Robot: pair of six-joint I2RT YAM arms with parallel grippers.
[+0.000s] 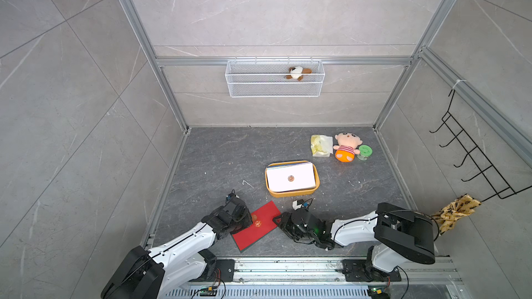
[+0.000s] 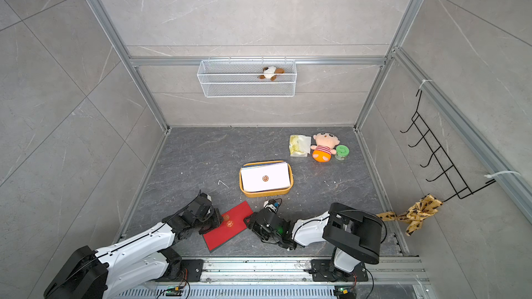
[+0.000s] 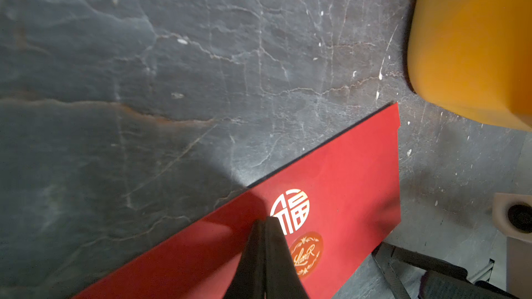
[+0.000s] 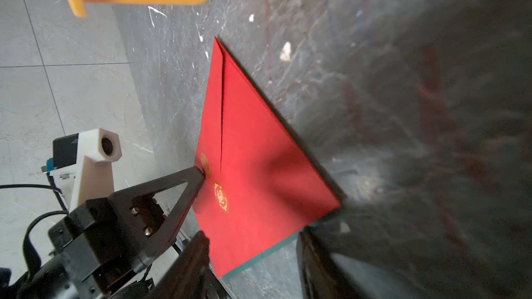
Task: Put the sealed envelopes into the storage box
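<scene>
A red envelope point(image 1: 260, 224) with gold emblems lies slanted on the dark floor between my two arms. A green layer shows under its edge point(image 4: 260, 255) in the right wrist view. My left gripper is shut, its tips over the envelope beside the round seal; nothing shows between them. At the envelope's other end my right gripper stands open, its blurred fingers on either side of the near edge. Behind the envelope sits the orange storage box point(image 1: 290, 193), holding a white envelope point(image 1: 291, 176) with a brown seal on top of others.
At the back right lie a plush doll point(image 1: 347, 147), a yellowish packet point(image 1: 321, 145) and a green-lidded jar point(image 1: 364, 151). A thin white hook-like piece point(image 1: 247, 183) rests left of the box. The floor behind my left arm is mostly clear.
</scene>
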